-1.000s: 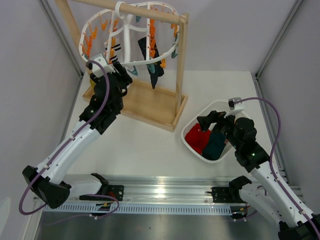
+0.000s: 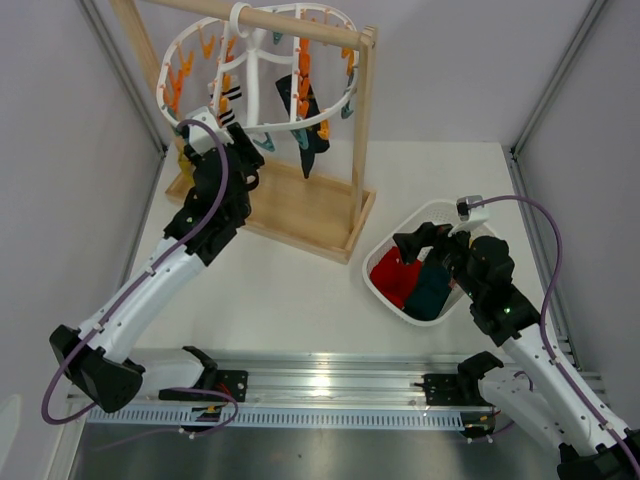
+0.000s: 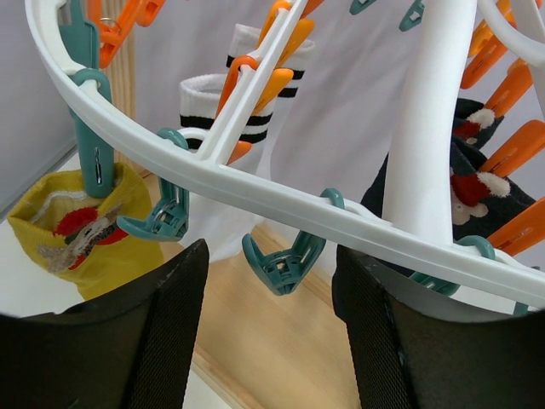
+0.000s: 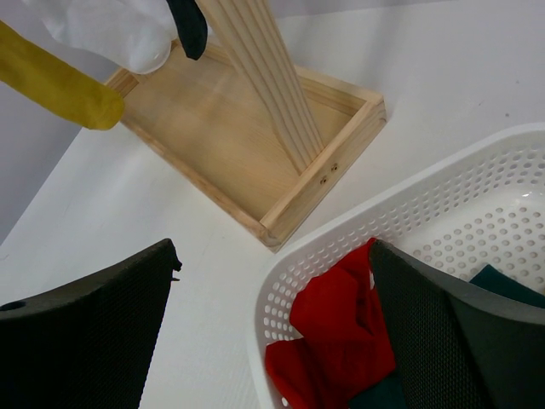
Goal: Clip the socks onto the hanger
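Observation:
The white round hanger [image 2: 253, 80] hangs from the wooden frame. My left gripper stands part open just below its rim, fingers either side of a teal clip [image 3: 283, 266]. A yellow sock [image 3: 85, 239], a white striped sock [image 3: 204, 106] and a black sock [image 3: 471, 204] hang from the hanger. My right gripper is open over the white basket [image 4: 426, 196], which holds a red sock [image 4: 341, 332] and a dark teal one [image 2: 428, 290].
The wooden stand's base tray [image 2: 300, 225] lies under the hanger. The white table [image 2: 280, 310] is clear in front of it, left of the basket.
My left arm has shifted very slightly to the right at the near left rim of the hanger. The right arm and basket look unchanged.

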